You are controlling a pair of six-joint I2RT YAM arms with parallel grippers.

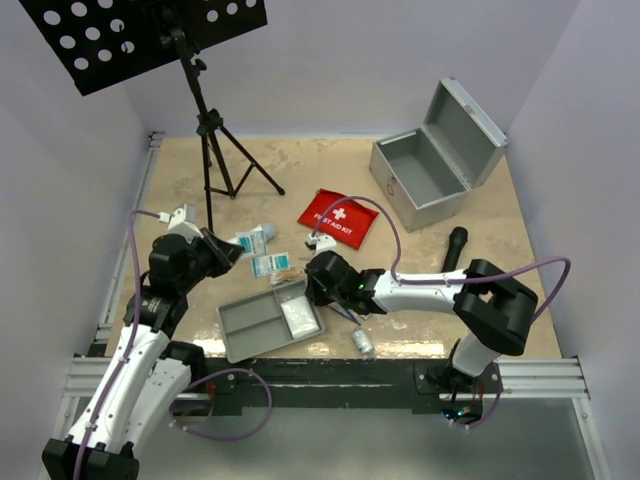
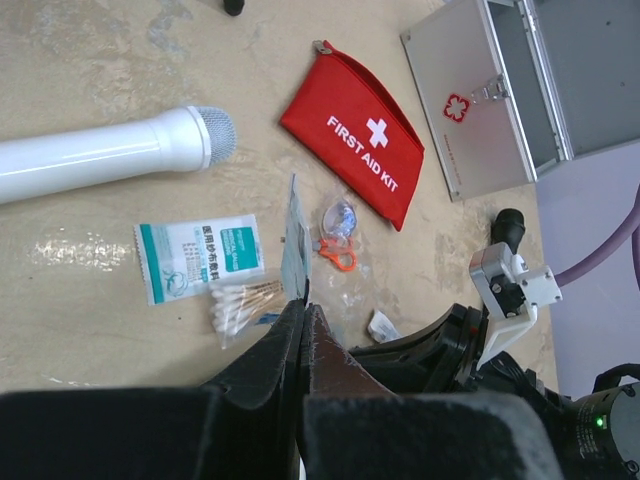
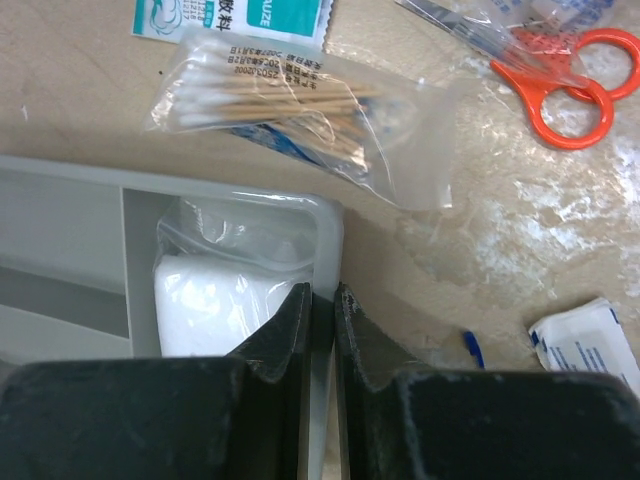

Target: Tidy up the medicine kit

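My right gripper is shut on the rim of the grey divided tray point(image 1: 240, 302), at its right-hand wall. One compartment holds a bagged white pad point(image 3: 205, 305); the others look empty. A thin packet point(image 2: 297, 245) stands edge-on between the tips of my shut left gripper. Beyond the tray lie a gauze packet point(image 2: 200, 255) and a bag of cotton swabs point(image 3: 290, 100). Orange-handled scissors point(image 3: 560, 90) rest farther right. The red first aid pouch point(image 1: 340, 217) lies flat, in front of the open metal case point(image 1: 425, 180).
A white microphone point(image 2: 110, 155) and a black stand point(image 1: 222, 160) occupy the back left. The black microphone point(image 1: 455, 248) lies at the right. A small white packet point(image 3: 585, 345) and a little can point(image 1: 362, 342) sit right of the tray.
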